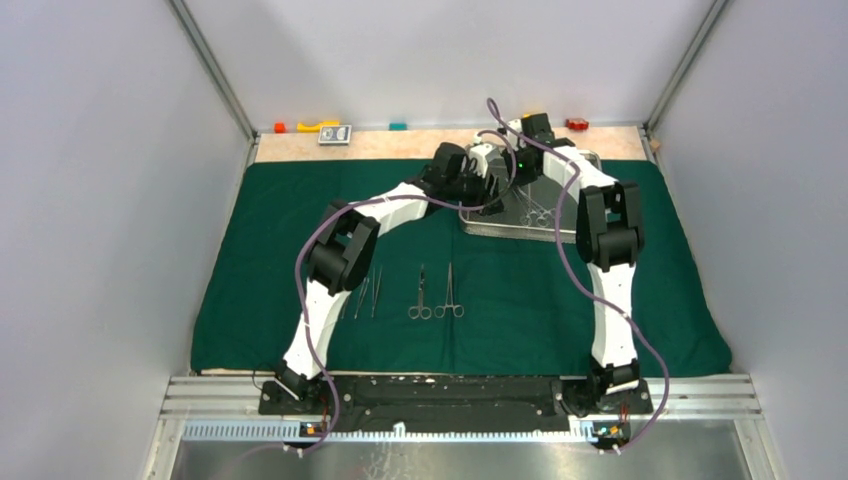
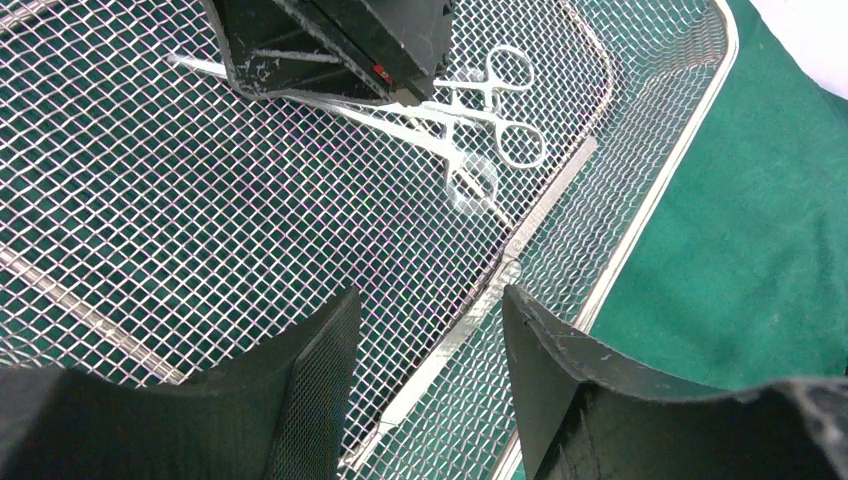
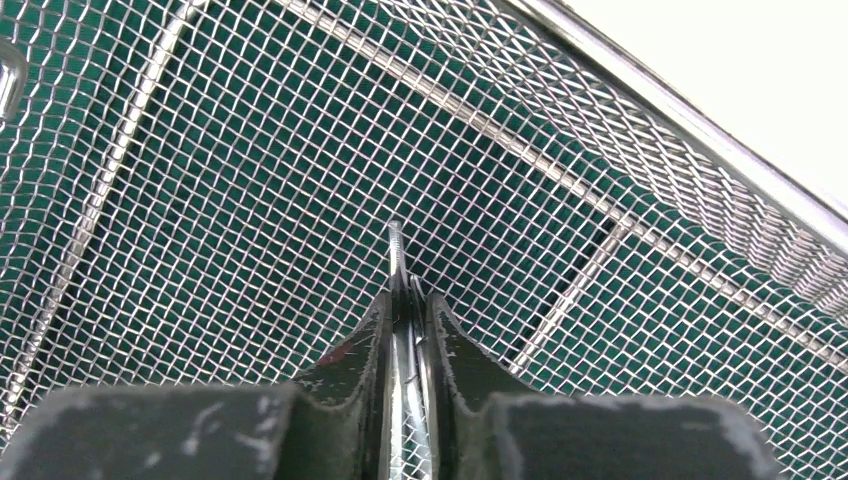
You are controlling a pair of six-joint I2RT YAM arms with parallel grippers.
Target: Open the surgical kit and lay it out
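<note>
The wire-mesh tray [image 1: 515,231] stands at the back right of the green cloth. Inside it lie ring-handled instruments [image 2: 425,138], rings toward the tray's near wall; how many overlap is hard to tell. My right gripper is slightly open around their slim metal shanks near the tips, one tip [image 3: 395,238] poking out beyond the fingers. In the left wrist view, the right gripper's black body covers the middle of those shanks. Over the tray's left part, my left gripper is open, nothing between its fingers, apart from the instruments.
Scissors [image 1: 420,298], a clamp [image 1: 450,292] and slim tweezers [image 1: 376,292] lie in a row on the cloth in front. Cloth to the right of the clamp is bare. Small coloured items line the back ledge.
</note>
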